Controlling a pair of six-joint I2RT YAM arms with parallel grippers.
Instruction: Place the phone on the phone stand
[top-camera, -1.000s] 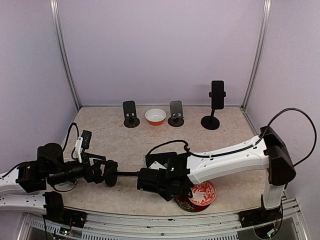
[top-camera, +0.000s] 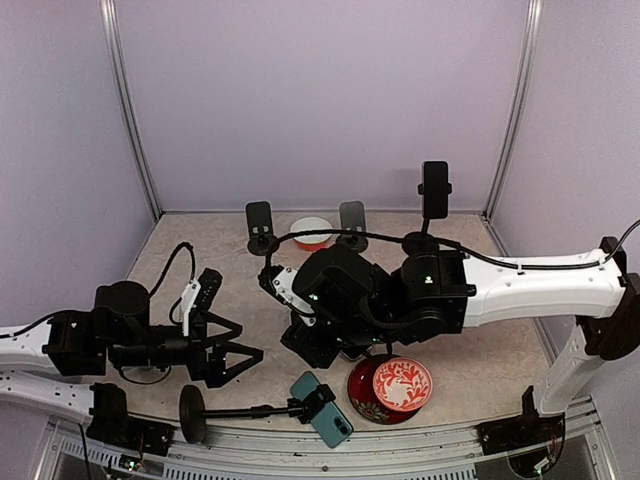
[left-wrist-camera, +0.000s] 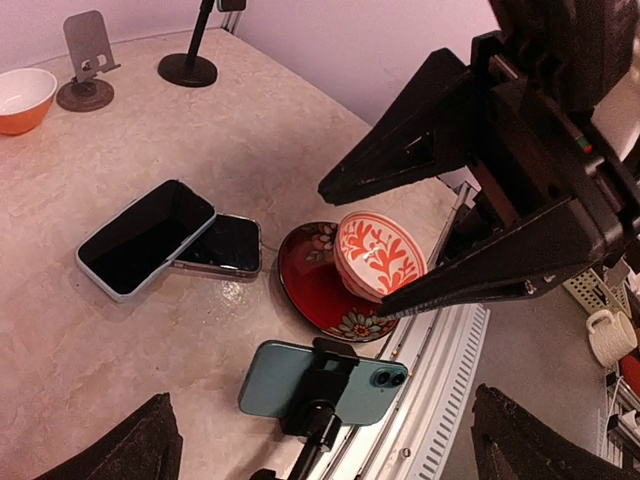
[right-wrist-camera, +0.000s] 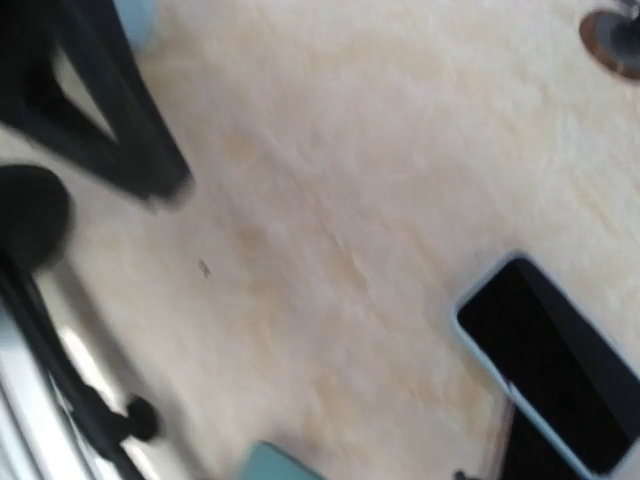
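Note:
A teal phone (top-camera: 334, 424) (left-wrist-camera: 270, 380) sits in the clamp of a black long-armed stand (top-camera: 192, 414), which lies on its side along the front edge. My left gripper (top-camera: 245, 345) stands open above and left of it, empty. My right gripper (top-camera: 310, 330) is raised over the middle, behind the teal phone; its fingers are hard to see in the top view, and a blurred dark finger (right-wrist-camera: 140, 160) shows in the right wrist view. Two dark-screened phones (left-wrist-camera: 145, 240) (right-wrist-camera: 545, 365) lie overlapping on the table.
A red plate (top-camera: 360, 400) holds a patterned bowl (top-camera: 403, 383) at front right. Small stands (top-camera: 258, 225) (top-camera: 352, 215), an orange bowl (top-camera: 311, 226) and an upright stand with a black phone (top-camera: 435, 190) are at the back. Table (top-camera: 200, 270) is clear behind my left gripper.
My right gripper has risen and moved back. The stand has swung down to the front edge, exposing the teal phone. My left gripper has shifted slightly right and toward the front.

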